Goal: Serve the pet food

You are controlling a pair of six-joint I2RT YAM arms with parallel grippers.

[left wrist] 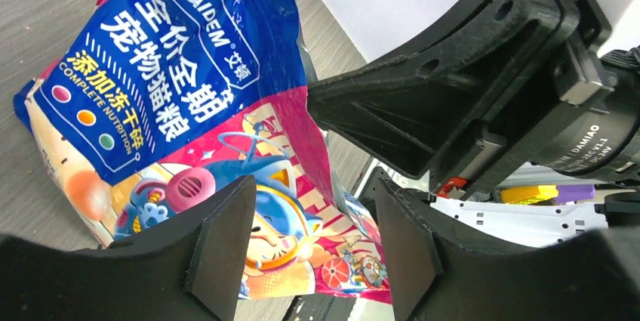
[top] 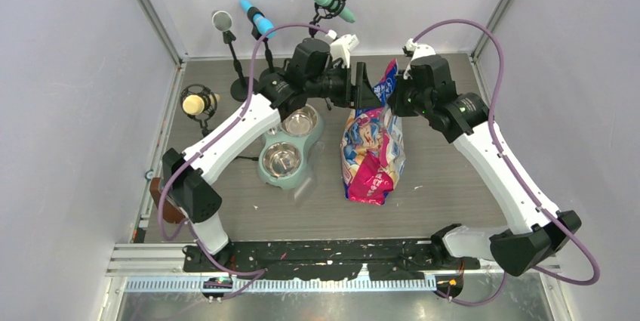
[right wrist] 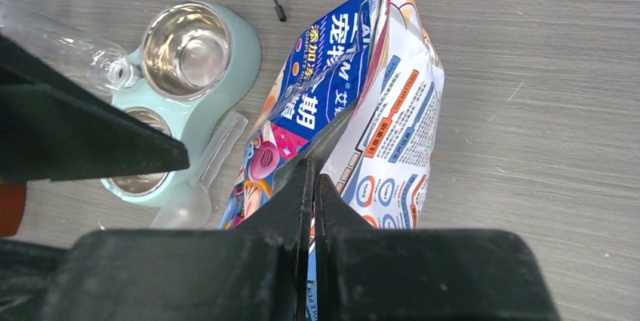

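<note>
The colourful pet food bag (top: 371, 151) stands on the table right of centre, its blue and pink front filling much of the left wrist view (left wrist: 189, 72). My right gripper is shut on the bag's side edge near its upper part. Facing the bag's front, my left gripper is open, its fingers apart and nothing gripped between them. A pale green feeder (top: 302, 146) with two steel bowls lies left of the bag; the visible bowl (top: 281, 159) looks empty. Beside the feeder rests a clear scoop (right wrist: 192, 196).
A clear bottle (right wrist: 83, 57) is attached at the feeder's side. Several microphones on stands (top: 241, 88) occupy the back left. A brown object (top: 167, 202) sits at the left edge. Table to the right of the bag is free.
</note>
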